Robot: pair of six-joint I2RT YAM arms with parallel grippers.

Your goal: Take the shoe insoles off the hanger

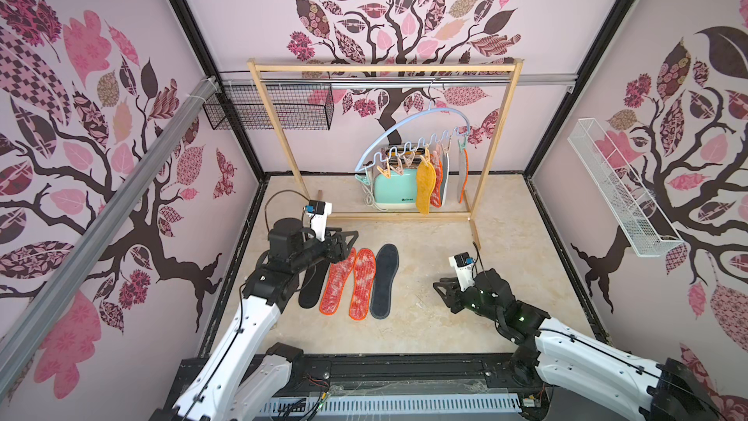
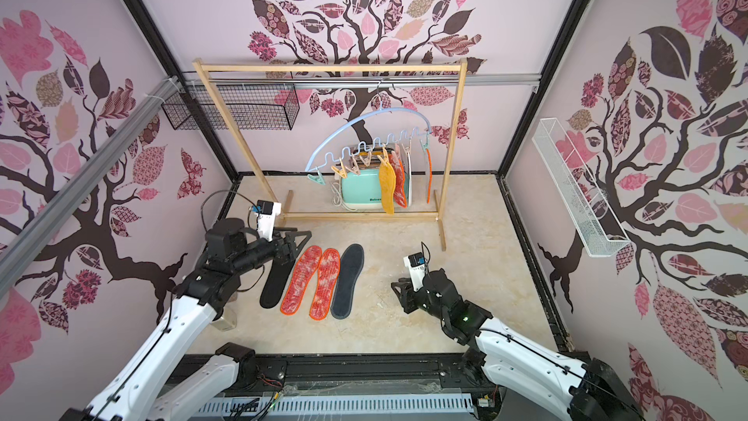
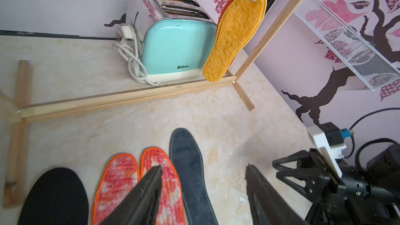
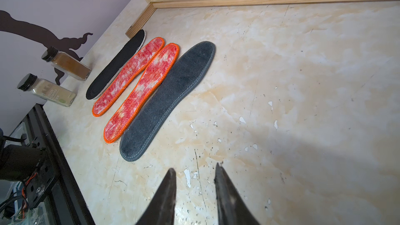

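A pale blue hanger (image 1: 413,114) with a row of clips hangs from the wooden rack. From its right half hang a yellow insole (image 1: 424,186), red insoles (image 2: 399,177) behind it, and an orange-edged insole (image 2: 428,174) near the end. Four insoles lie side by side on the table: black (image 4: 117,65), two red with orange edges, the nearer red one (image 4: 142,95), and dark grey (image 4: 168,100). My left gripper stands open above the lying insoles, nothing between its fingers. Low over bare table, my right gripper is part open and empty.
A mint toaster (image 3: 180,46) stands behind the rack's bottom bar (image 3: 125,97). Two jars, one of them brown (image 4: 67,63), are at the table's left side. Bare table lies right of the grey insole. Wire baskets (image 1: 269,107) hang on the walls.
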